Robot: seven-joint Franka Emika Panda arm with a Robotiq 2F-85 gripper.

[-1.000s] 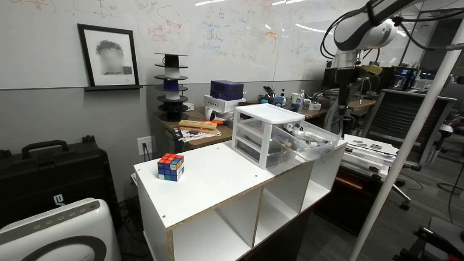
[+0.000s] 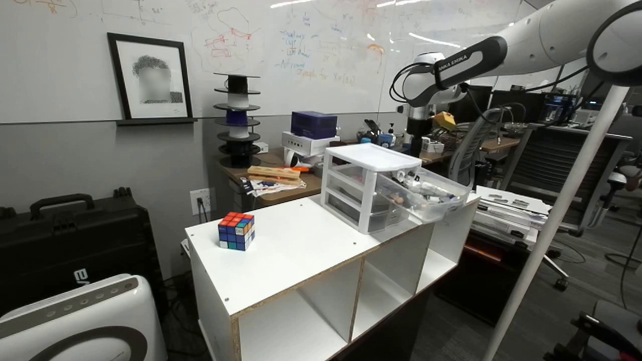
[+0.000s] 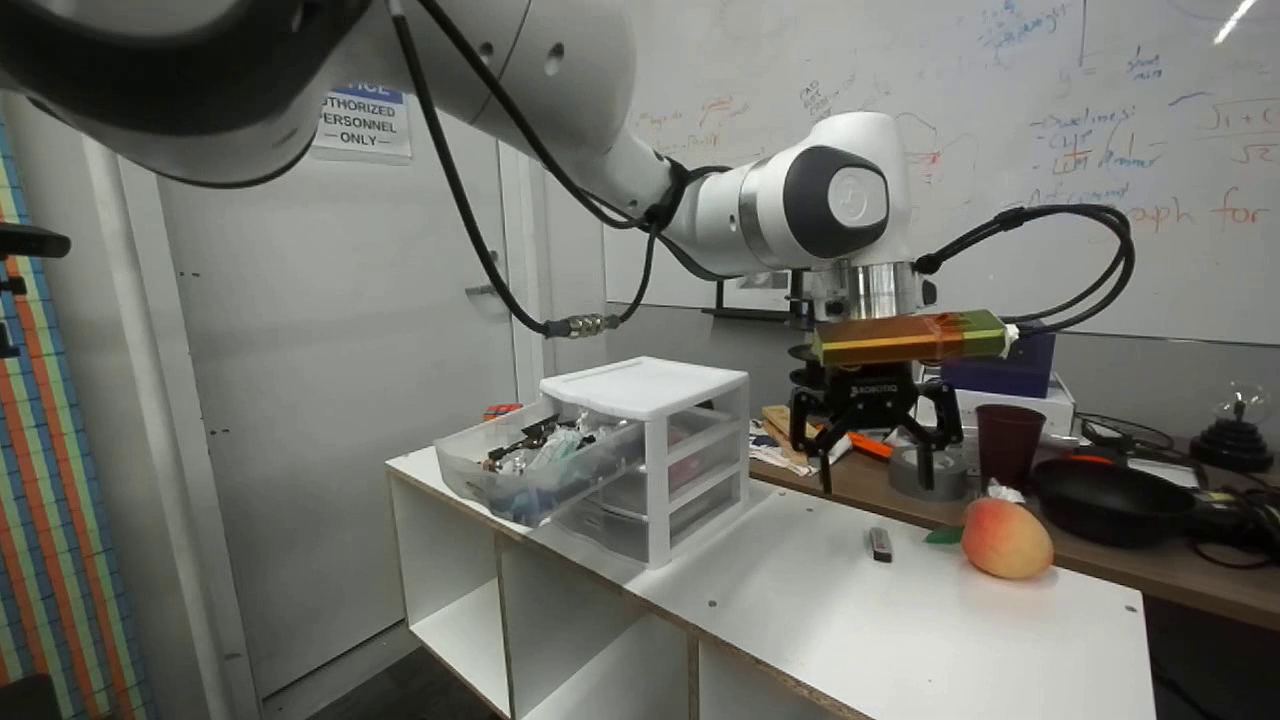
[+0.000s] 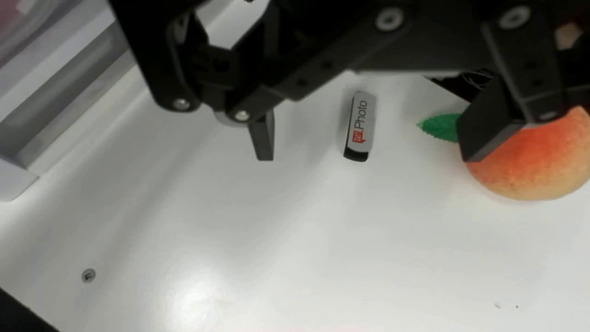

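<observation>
My gripper (image 3: 877,478) is open and empty, pointing down above the white shelf top, to the right of the drawer unit in exterior view 2. Below it lies a small grey USB stick (image 4: 360,124) with "Photo" printed on it; in the wrist view it appears between the two spread fingers. A peach (image 3: 1006,538) with a green leaf rests to the stick's right, partly covered by one finger in the wrist view. The white drawer unit (image 3: 644,386) has its clear top drawer (image 3: 549,488) pulled out, full of small items. Exterior view 1 shows the gripper (image 2: 416,146) behind this unit.
A Rubik's cube (image 2: 235,231) sits on the shelf top (image 2: 289,246) on the other side of the drawer unit. Beyond the shelf, a desk holds a black pan (image 3: 1113,500), a dark cup (image 3: 1008,444) and a tape roll (image 3: 930,473). The shelf's front strip is bare.
In exterior view 1 the arm and gripper have moved left, from beyond the pulled-out drawer to behind the drawer unit, and sit somewhat lower. The cube and drawers have not moved.
</observation>
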